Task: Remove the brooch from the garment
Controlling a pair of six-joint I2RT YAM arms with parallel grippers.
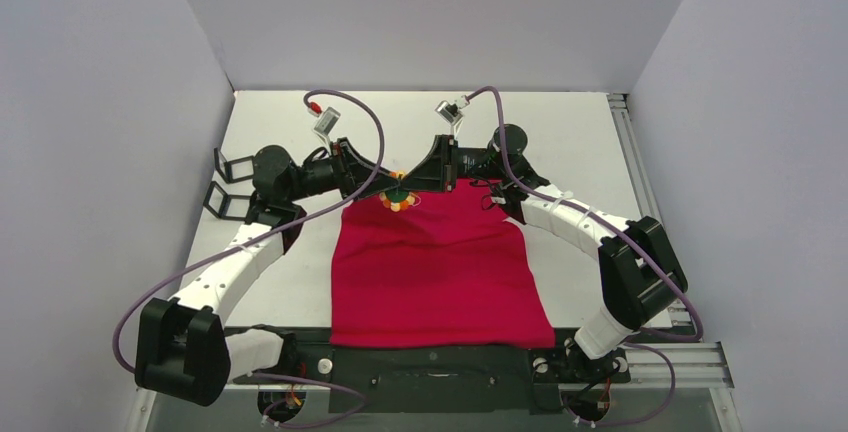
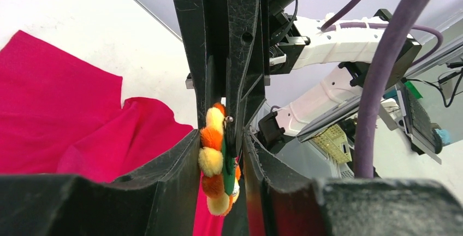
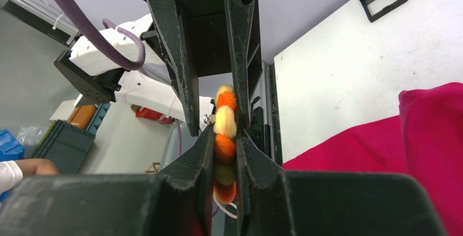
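The brooch (image 2: pixel 212 160) is a flower of orange and cream pompoms with a green middle and a small silver pin part. It is held upright above the red garment (image 1: pixel 430 287), which lies spread on the table; no cloth shows on the brooch. My right gripper is shut on the brooch, with pompoms between its fingers. From the opposite side my left gripper stands part open, its fingers spread around the brooch. In the right wrist view, the silver pin part (image 3: pixel 208 119) shows between the left fingers. Its far side is partly hidden.
Two black frames (image 1: pixel 234 169) lie at the table's left edge. The white table (image 1: pixel 575 142) is bare at the back right. Both arms' purple cables arch over the workspace, and the two grippers nearly touch.
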